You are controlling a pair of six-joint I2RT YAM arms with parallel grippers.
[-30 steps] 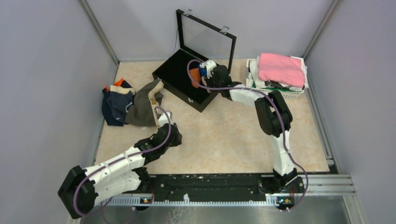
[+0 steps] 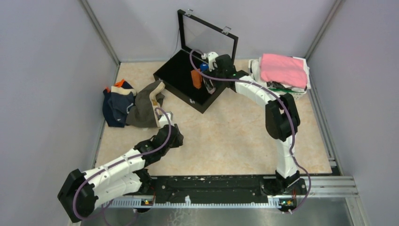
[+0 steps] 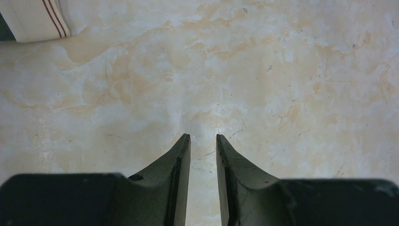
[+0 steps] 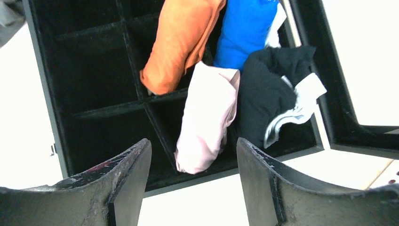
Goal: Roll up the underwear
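Rolled underwear lies in the divided black box (image 2: 171,84): an orange roll (image 4: 176,42), a blue roll (image 4: 244,33), a pale pink roll (image 4: 207,113) and a black one with a white band (image 4: 263,94). Above the near end of the pink roll, my right gripper is open, its fingers wide apart and apart from the cloth. My left gripper hangs over bare table, a narrow empty gap between its fingers.
Dark blue and grey garments (image 2: 143,108) are heaped at the left. A white basket (image 2: 295,94) topped with pink cloth (image 2: 283,69) stands at the back right. The box's clear lid (image 2: 207,38) is raised. Front and middle table are free.
My right arm has shifted slightly to the right, and more of the pink roll shows in the box from above. The left arm has hardly moved.
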